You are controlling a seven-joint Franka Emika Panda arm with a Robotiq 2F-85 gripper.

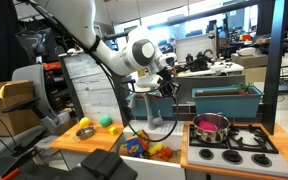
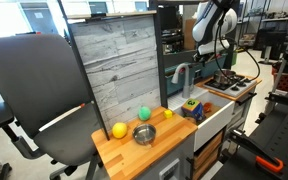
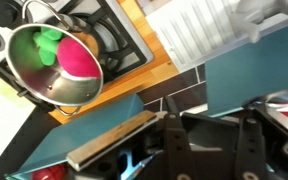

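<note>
My gripper (image 1: pixel 170 90) hangs in the air in front of the teal shelf behind the sink, above and left of the pot. In the wrist view the dark gripper fills the lower part; it is shut, with nothing showing between its fingers. A metal pot (image 1: pixel 210 127) stands on a stove burner. Seen from the wrist, the pot (image 3: pixel 24 72) contains a green piece (image 3: pixel 49 40), a pink piece (image 3: pixel 77 58) and something orange, well away from the gripper.
Colourful toys (image 1: pixel 164 152) lie in the sink below a pale faucet (image 1: pixel 154 108). Teal shelf boxes (image 1: pixel 231 104) line the back of the counter. A stove (image 1: pixel 246 142) occupies the right side. A metal bowl (image 2: pixel 145 133) and round toy items sit on the wooden counter at the other end.
</note>
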